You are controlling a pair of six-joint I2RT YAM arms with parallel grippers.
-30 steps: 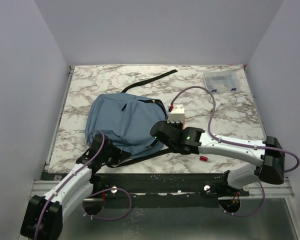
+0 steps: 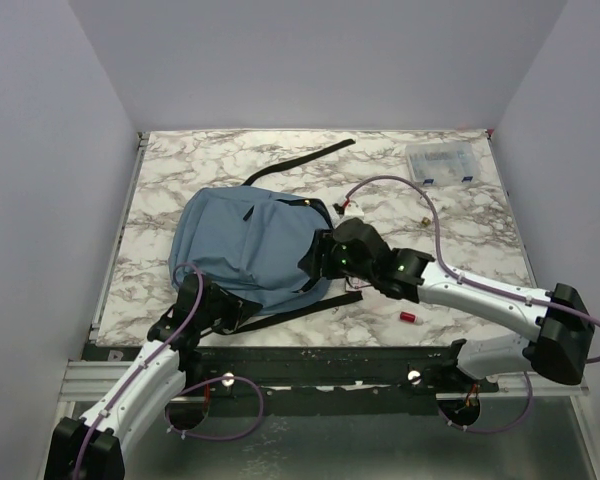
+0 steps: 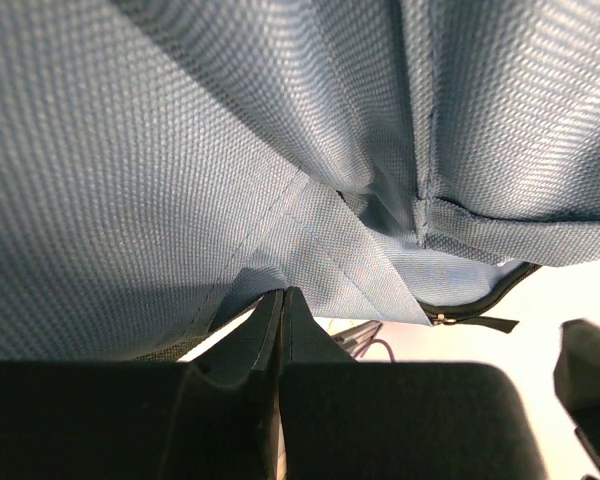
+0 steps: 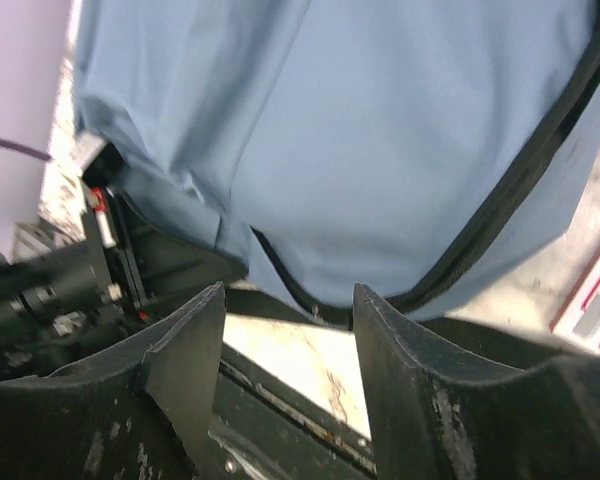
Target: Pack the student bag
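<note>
The blue-grey bag lies flat on the left of the marble table. Its dark zip edge runs along the side facing the right gripper. At the bag's front edge, my left gripper is shut, its tips against a fold of fabric; whether cloth is pinched cannot be made out. My right gripper is above the bag's front right corner, fingers apart, nothing gripped between them. The left gripper's dark fingers show just beyond it in the right wrist view. The bag's inside is hidden.
A clear plastic box stands at the back right. A small red object lies near the front edge. A white and red item rests beside the bag, partly under the right arm in the top view. One black strap extends behind the bag, another along its front.
The right arm's wrist has turned and tilted over the bag's front right corner, and its gripper has shifted slightly. The left arm has barely moved; the bag looks unchanged.
</note>
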